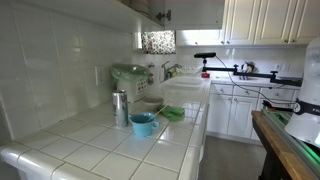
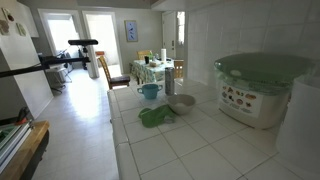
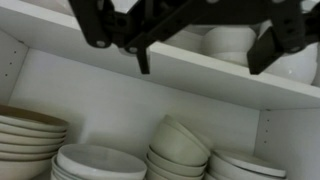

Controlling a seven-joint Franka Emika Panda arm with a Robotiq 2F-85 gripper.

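Note:
My gripper shows only in the wrist view, its two dark fingers wide apart with nothing between them. It is inside or in front of a white cupboard, near the shelf edge. On the level seen below that edge are stacked plates at left, a white bowl, tilted stacked bowls and more dishes at right. White cups or bowls stand above the shelf, partly hidden by the gripper. In both exterior views the gripper is out of sight.
On the tiled counter stand a blue cup, a metal canister, a bowl and a green cloth. A green-lidded white bin is against the wall. The counter's front stretch is clear.

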